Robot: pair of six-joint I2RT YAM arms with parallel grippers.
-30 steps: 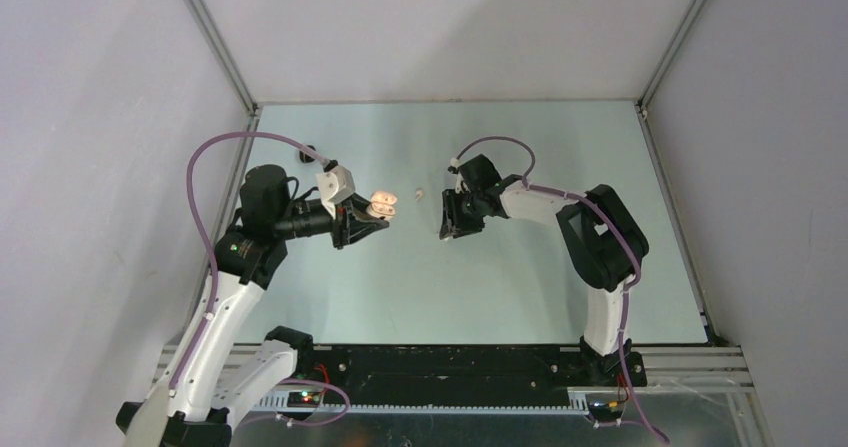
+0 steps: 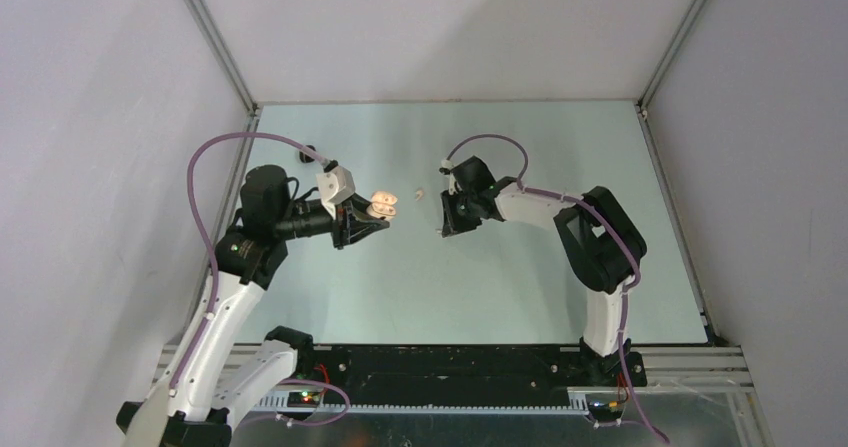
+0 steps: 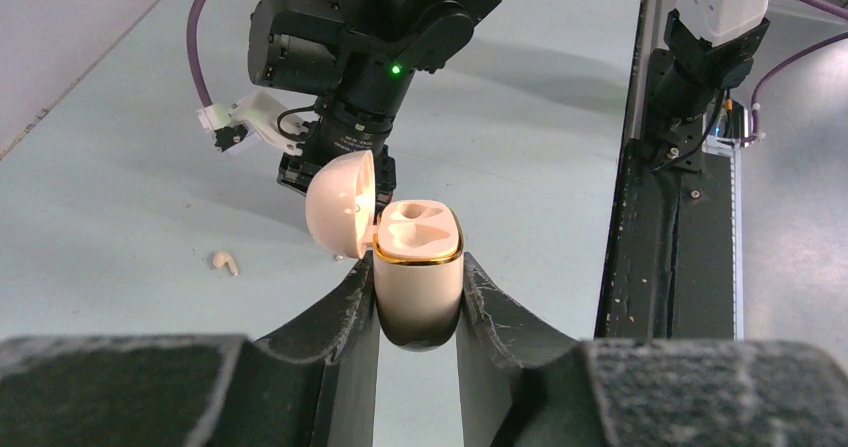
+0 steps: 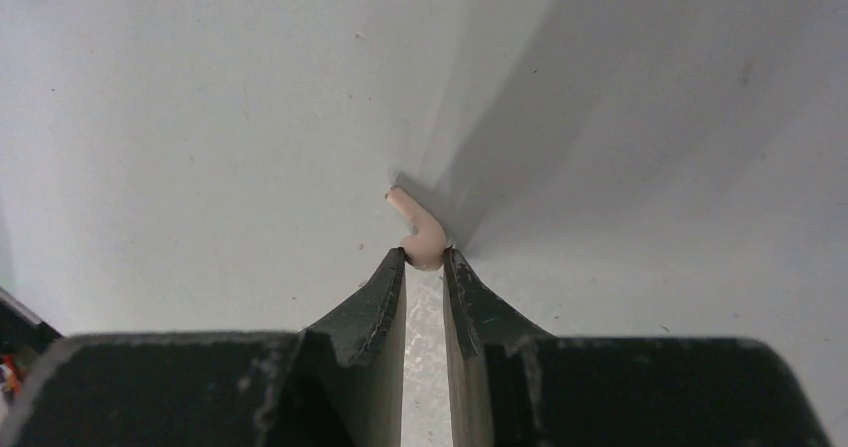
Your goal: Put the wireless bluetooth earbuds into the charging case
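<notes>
My left gripper (image 2: 378, 217) holds the open pale pink charging case (image 3: 417, 279) upright between its fingers, lid (image 3: 335, 202) raised at one side. My right gripper is low at the table, its fingertips at the rounded head of a pink earbud (image 4: 410, 207), whose stem points away along the surface; whether they grip it firmly is unclear. A second earbud (image 3: 224, 261) lies on the table, seen between the two grippers in the top view.
A small black object (image 2: 307, 154) lies at the back left. The pale table (image 2: 430, 297) is mostly clear, especially in front of the grippers and at the far right.
My right gripper has shifted slightly left, and its wrist has turned a little. The left arm with the case has stayed still.
</notes>
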